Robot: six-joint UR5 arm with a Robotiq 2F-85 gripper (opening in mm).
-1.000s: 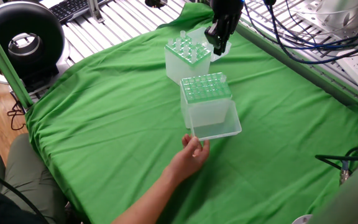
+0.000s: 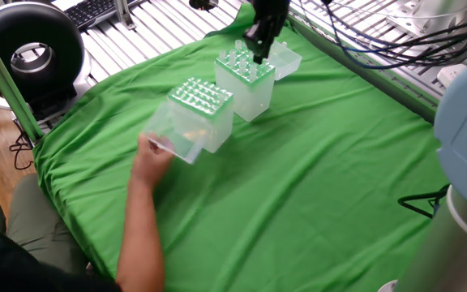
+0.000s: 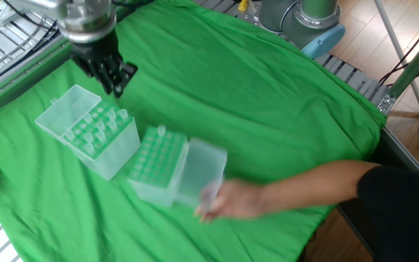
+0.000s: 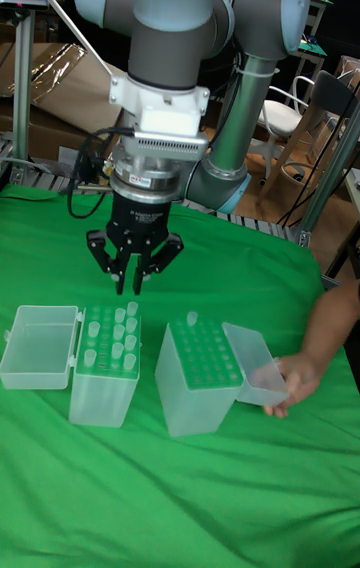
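My gripper (image 4: 129, 289) points down above the far edge of one clear tip rack (image 4: 103, 397). A narrow gap shows between its fingertips, with nothing visible in it. This rack has a green top holding several tips upright, and its clear lid (image 4: 39, 347) is folded back flat on the far side from the other rack. That second rack (image 4: 197, 395) stands beside it with mostly empty holes and one tip (image 4: 192, 318) near a back edge. A person's hand (image 3: 228, 200) grips the second rack's open lid (image 3: 201, 172).
The person's forearm (image 2: 142, 227) reaches over the near edge of the green cloth (image 2: 298, 195). To the right in exterior view 1 the cloth is clear. Cables (image 2: 412, 49) hang behind the cloth near the arm.
The hand has moved the second rack left in exterior view 1. My gripper has shifted slightly left and up there.
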